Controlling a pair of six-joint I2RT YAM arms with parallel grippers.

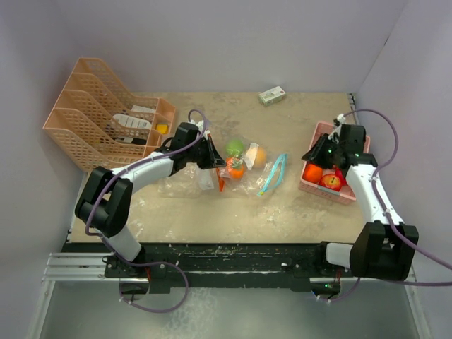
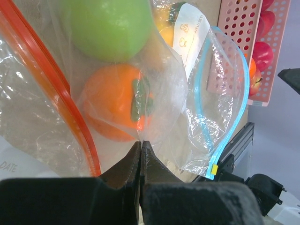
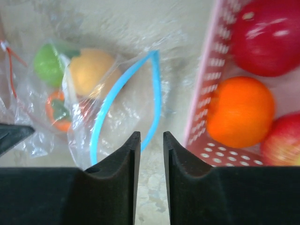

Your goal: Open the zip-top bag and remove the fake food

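Note:
A clear zip bag with a blue seal (image 1: 277, 168) holds green fruit (image 2: 105, 26), orange fruit (image 2: 110, 101) and yellow fruit (image 3: 91, 70). Another bag with a red zip (image 2: 82, 133) lies beside it. My left gripper is shut at the bag's edge, with nothing visible between its fingers except possibly thin plastic. My right gripper stands part open over the left edge of the pink basket (image 1: 306, 185), with nothing between its fingers. The basket holds orange (image 3: 239, 110) and red fruit (image 3: 265, 35).
A tan divided organizer (image 1: 92, 113) stands at the back left, and a small pale box (image 1: 272, 95) at the back. The table's front middle is clear.

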